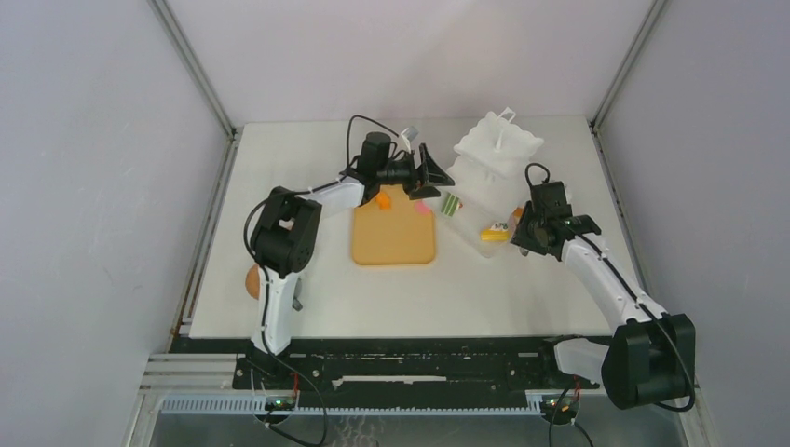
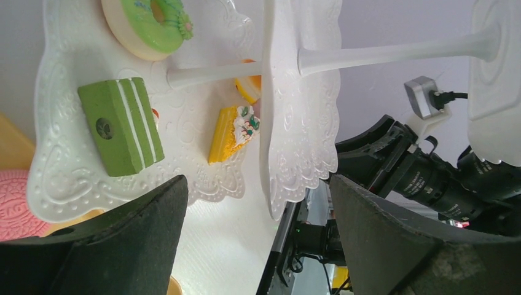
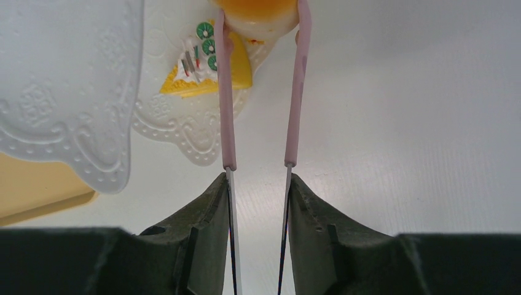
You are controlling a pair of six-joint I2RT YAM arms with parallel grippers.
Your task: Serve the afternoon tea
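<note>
A white tiered stand holds desserts: a green cake slice, a green donut and a yellow cake slice. My left gripper is open at the stand's left, empty, above the lower tier. My right gripper is at the stand's right edge; in the right wrist view an orange-and-cream item sits between the pink tips of the tongs it holds, beside the yellow slice. I cannot tell whether it is gripped.
An orange tray with small orange and pink items lies left of the stand. A round brown object is at the table's left, partly behind the left arm. The front middle of the table is clear.
</note>
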